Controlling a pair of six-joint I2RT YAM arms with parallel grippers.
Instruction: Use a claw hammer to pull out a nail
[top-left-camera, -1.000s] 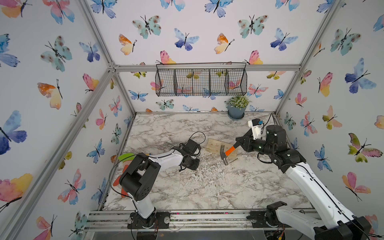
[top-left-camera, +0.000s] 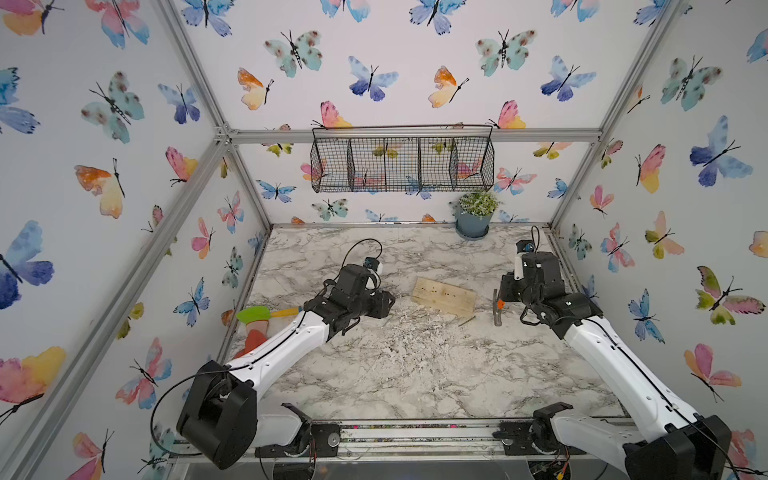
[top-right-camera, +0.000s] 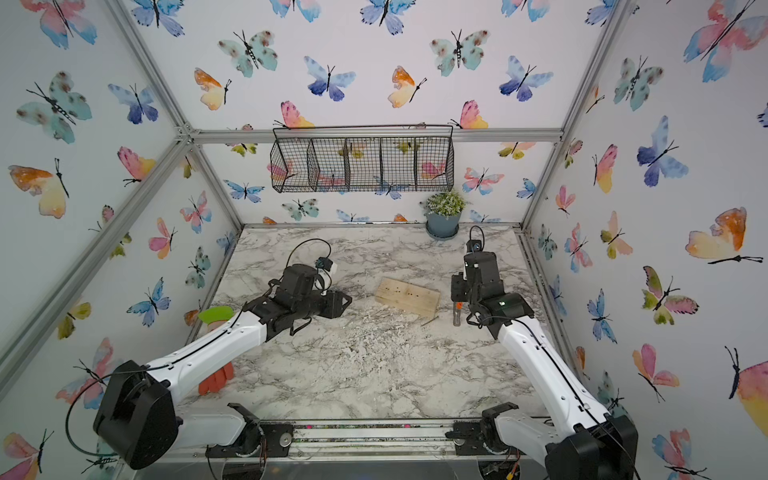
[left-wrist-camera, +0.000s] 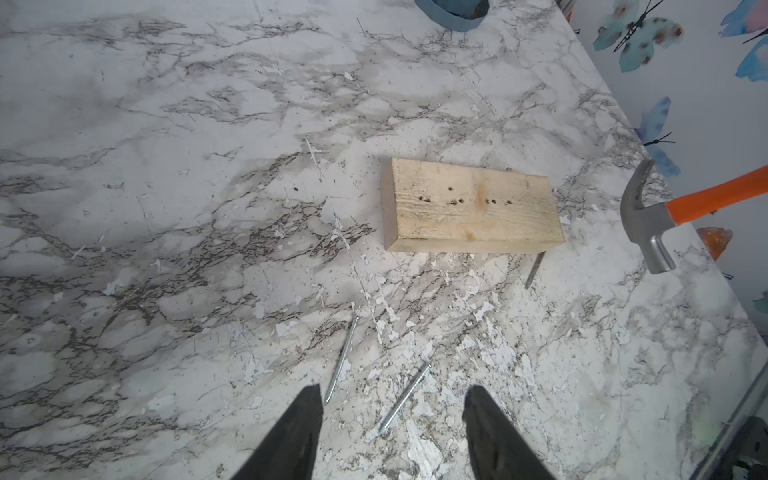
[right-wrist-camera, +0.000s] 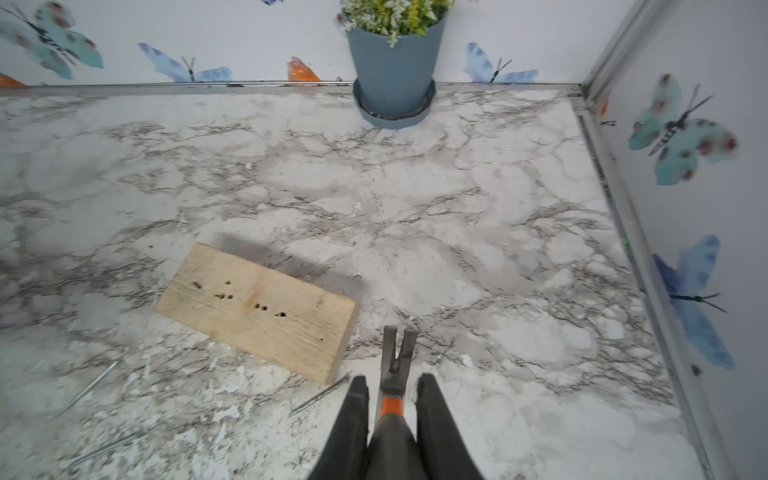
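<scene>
My right gripper is shut on the orange-handled claw hammer, held right of the pale wooden block; its claw points forward in the right wrist view. Dark spots or holes dot the block's top; whether a nail stands there is unclear. Loose nails lie on the table before the block, one close to its edge. My left gripper stands open, left of the block, above the table, with nothing between its fingers.
A potted plant stands at the back right. Green, yellow and red items lie at the left edge. The marble table is clear behind the block. A wire basket hangs on the back wall.
The right arm has swung the hammer rightward, away from over the block, turning it. The left arm has risen and shifted back and a little left, farther from the block.
</scene>
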